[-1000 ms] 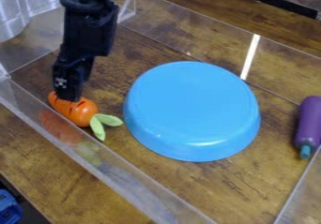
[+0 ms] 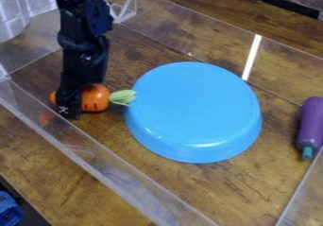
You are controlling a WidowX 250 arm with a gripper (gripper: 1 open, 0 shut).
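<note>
My black gripper (image 2: 78,97) is down low at the left, its fingers around an orange toy carrot (image 2: 94,99) with pale green leaves pointing right toward a blue disc. Whether the fingers are closed tight on the carrot is hard to tell, as the near finger hides part of it. The blue disc (image 2: 192,110), an upturned plate or lid, lies flat in the middle, just right of the leaf tips.
A purple eggplant-like toy (image 2: 311,124) lies at the right edge. Clear plastic walls bound the wooden floor (image 2: 214,192); the near left wall runs close by my gripper. Bare floor shows behind and in front of the disc.
My gripper has come lower onto the carrot, and the carrot's leaves now point more to the right and sit higher in the view.
</note>
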